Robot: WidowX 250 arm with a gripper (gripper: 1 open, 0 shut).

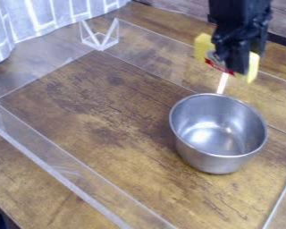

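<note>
A steel bowl (218,134) stands on the wooden table at the right of centre, empty as far as its inside shows. Above and behind it, at the top right, my black gripper (232,55) is shut on a yellow object (206,46) with red and whitish parts, held clear of the bowl. The object is partly hidden by the gripper and somewhat blurred, so its exact shape is unclear.
The wooden table (86,116) is clear left of the bowl. Transparent walls (62,172) border the work area, with a small clear bracket (99,38) at the back left and a white curtain (21,22) behind.
</note>
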